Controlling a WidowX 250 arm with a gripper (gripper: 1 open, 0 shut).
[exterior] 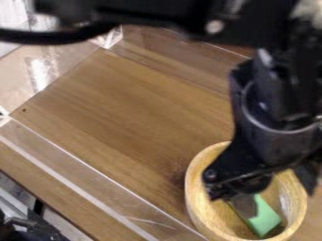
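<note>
A light wooden bowl [204, 209] sits at the bottom right of the table, with a mint green block [265, 218] lying inside it. My black gripper [258, 184] is lowered into the bowl's upper part, over the green block, and covers its far end. The dark fingertips are partly hidden; whether they touch the block I cannot tell.
The wooden table [113, 113] is clear on the left and middle, bordered by transparent plastic walls [82, 174]. A dark arm link crosses the top of the view. Cables or dark parts show at the bottom left corner.
</note>
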